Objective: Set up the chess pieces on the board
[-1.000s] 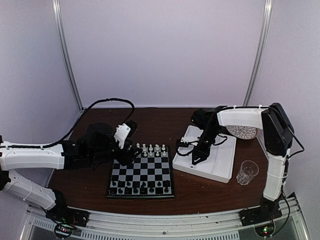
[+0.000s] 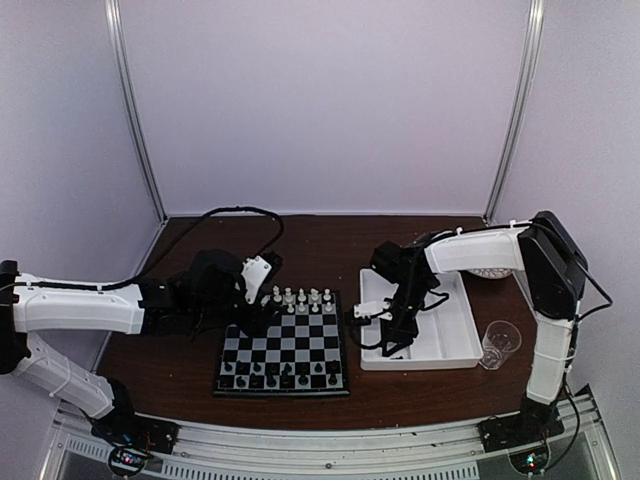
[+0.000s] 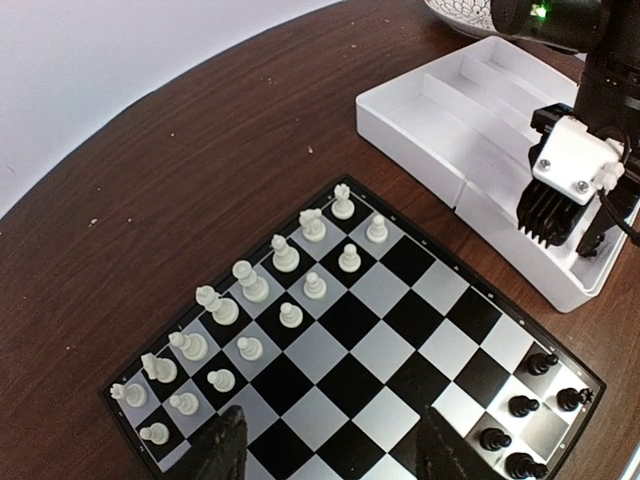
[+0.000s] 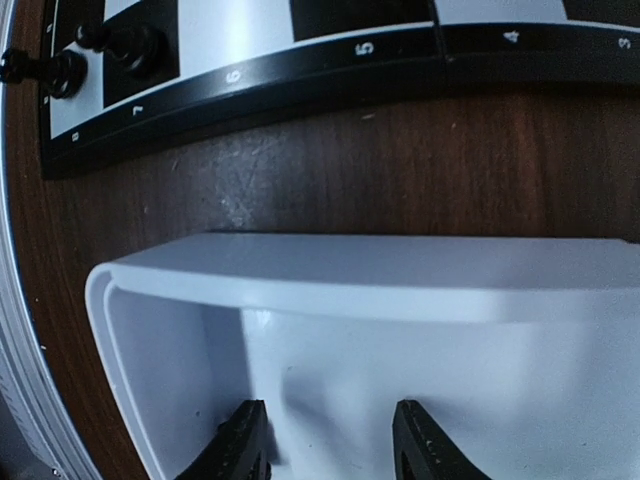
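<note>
The chess board [image 2: 285, 340] lies mid-table. White pieces [image 3: 255, 288] stand in two rows along its far edge, and black pieces [image 3: 522, 406] line the near edge. Over the board's left side hangs my left gripper, open, with nothing between its fingers. My right gripper is open inside the near-left part of the white tray [image 4: 300, 300], close to its walls. A small dark object [image 4: 224, 428] shows behind one of its fingers, mostly hidden; I cannot tell what it is.
A clear glass [image 2: 500, 344] stands right of the tray. Behind the tray is a patterned bowl [image 3: 462, 14], partly covered by the right arm in the top view. Bare table lies behind the board. The tray has raised walls and dividers [image 3: 468, 128].
The tray, turned askew about a second ago, now sits square and further right; the glass is slightly further right. My right gripper went nearer the front. The left arm shifted slightly right.
</note>
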